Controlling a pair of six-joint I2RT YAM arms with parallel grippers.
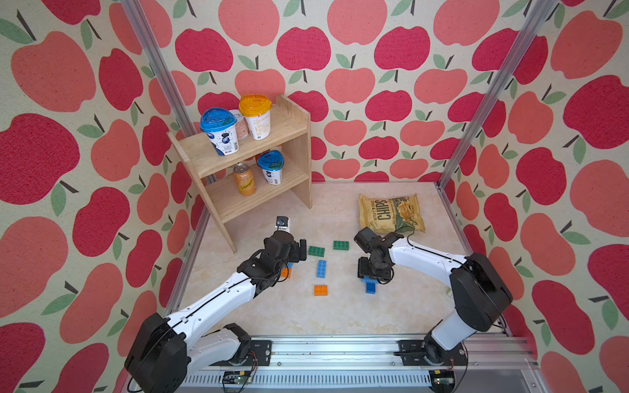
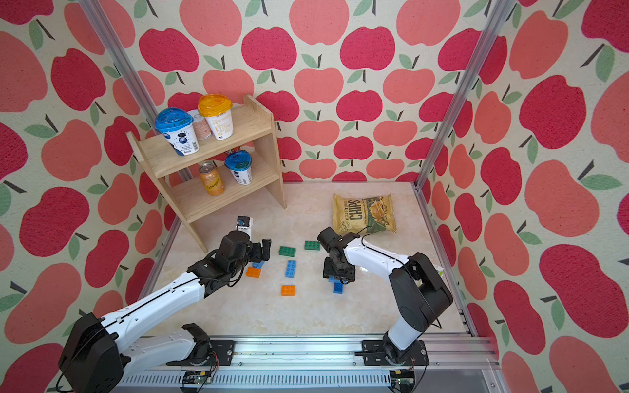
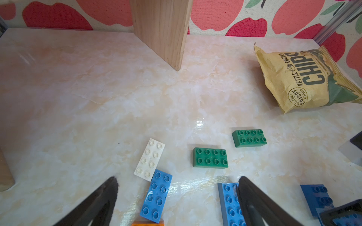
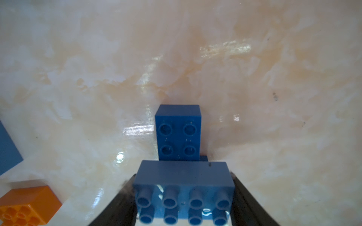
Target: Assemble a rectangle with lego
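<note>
My right gripper has its fingers against both ends of a blue brick (image 4: 181, 174). That brick lies crosswise over one end of a darker blue brick (image 4: 178, 137); whether the two are joined is hidden. A sliver of blue shows beside them. Over the left part of the table, my left gripper is open and empty. Below it lie a white brick (image 3: 149, 159), a blue brick (image 3: 156, 195) touching it, and part of an orange brick (image 3: 147, 223). Two green bricks (image 1: 316, 251) (image 1: 340, 245), another blue brick (image 1: 321, 268) and an orange brick (image 1: 320, 290) lie apart between the arms.
A chips bag (image 1: 391, 213) lies at the back right. The wooden shelf (image 1: 301, 157) with tubs and a can stands at the back left. Open table lies in front of the bricks, up to the metal rail (image 1: 327, 340).
</note>
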